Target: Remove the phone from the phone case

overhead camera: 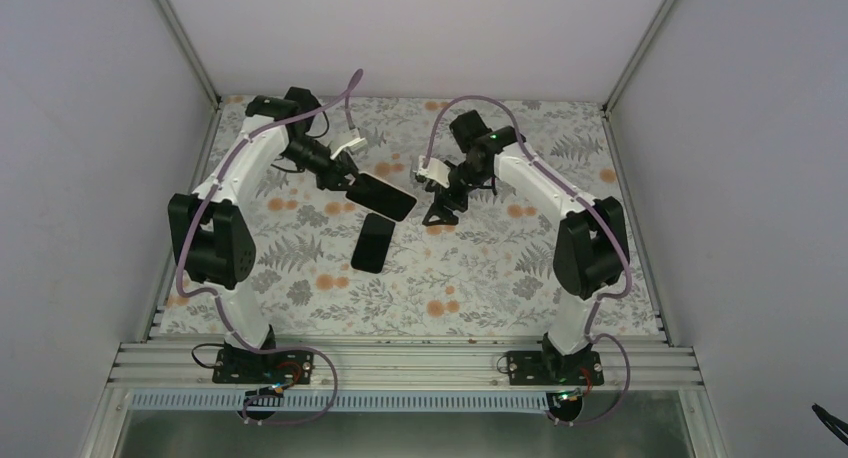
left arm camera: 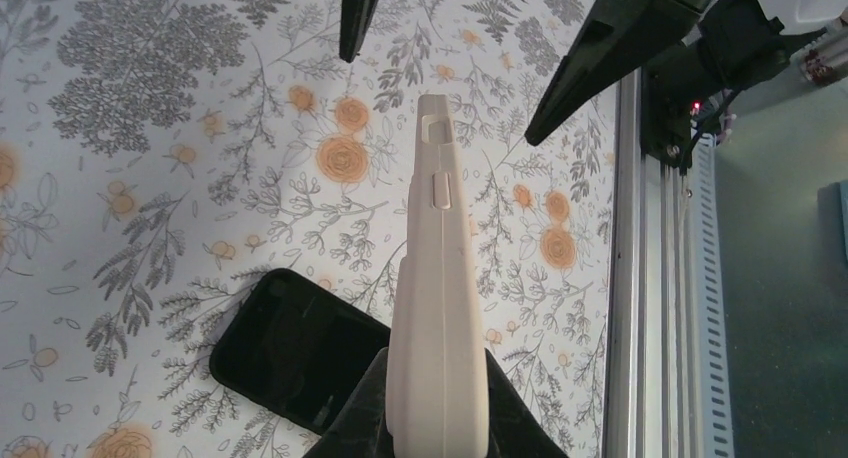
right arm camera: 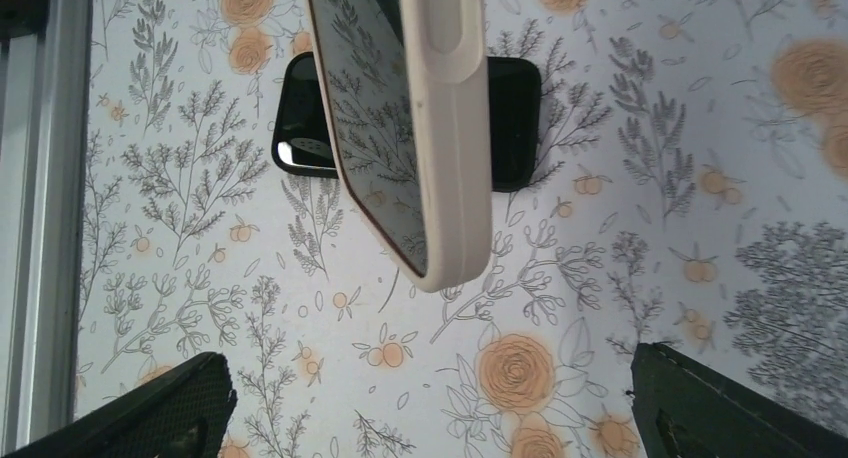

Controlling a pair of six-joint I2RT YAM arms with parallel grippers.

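A pale cream phone case is held up above the table. Its broad face is glossy and dark, mirroring the table's pattern in the right wrist view, as a phone screen set inside the rim would. My left gripper is shut on one end of the case, which stands edge-on in the left wrist view. To the right of the case's free end, my right gripper is open with nothing between its fingers. The case's back is hidden from above.
A separate black phone lies flat on the floral-patterned table, in front of and below the held case. The table's right half and front are clear.
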